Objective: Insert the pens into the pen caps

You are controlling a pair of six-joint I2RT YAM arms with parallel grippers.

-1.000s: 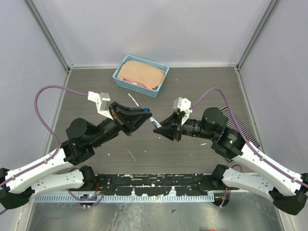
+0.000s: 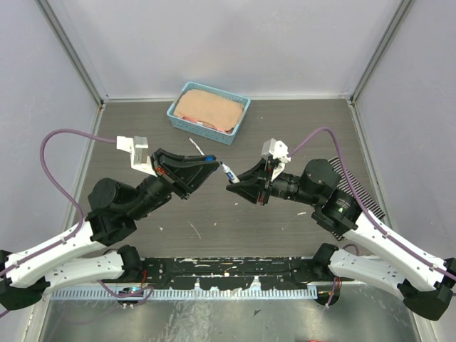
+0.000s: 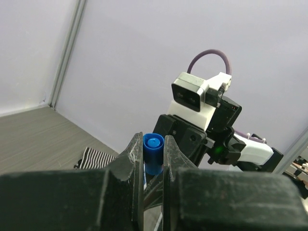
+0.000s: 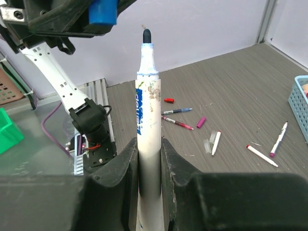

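My left gripper (image 2: 211, 161) is shut on a blue pen cap (image 3: 153, 153), whose open end faces out between the fingers. A white pen (image 4: 148, 110) with a bare dark tip stands in my right gripper, which is shut around its body. In the top view that pen (image 2: 229, 172) points up and left towards the cap (image 2: 209, 158). A gap shows between tip and cap in the right wrist view, where the blue cap (image 4: 103, 12) sits up and left of the tip. The pen's rear end is hidden by the fingers.
Several loose markers, such as a red-ended white pen (image 4: 262, 156) and a purple cap (image 4: 201, 122), lie on the table. At the back stands a blue basket (image 2: 240, 123) with a tan item in it. A striped cloth (image 2: 356, 192) lies at the right.
My left gripper has drawn slightly left and back with the cap. The right gripper has shifted a little up and back, and the pen and cap are farther apart.
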